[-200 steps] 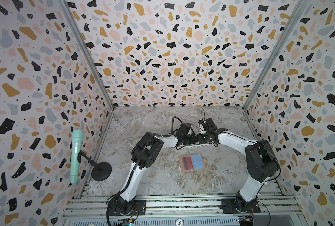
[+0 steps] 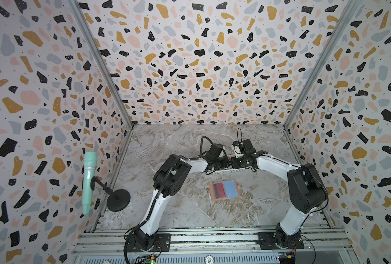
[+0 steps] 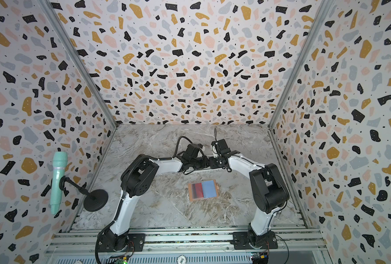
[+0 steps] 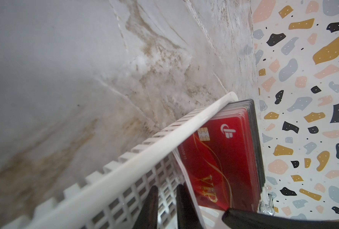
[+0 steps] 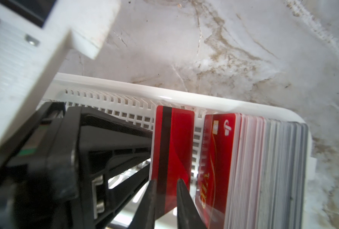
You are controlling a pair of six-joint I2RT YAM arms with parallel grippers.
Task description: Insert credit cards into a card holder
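Note:
A white basket holds an upright row of cards, a red VIP card at its front. Apart from the row stands a single red card with a dark stripe, seen almost edge-on in the left wrist view. My left gripper is part open beside that card, basket mesh showing between its fingers. My right gripper is open, its fingertips on either side of the single card's lower part. In the top left view a flat tan-edged piece with red and blue panels, apparently the card holder, lies in front of the basket.
Both arms crowd over the basket, with the black left gripper body close to the single card. Bare marble tabletop surrounds them. At the far left stands a black round base with a mint-green tube.
The right gripper has shifted slightly to the right and down in the top left view. The left arm and the card holder show no clear movement.

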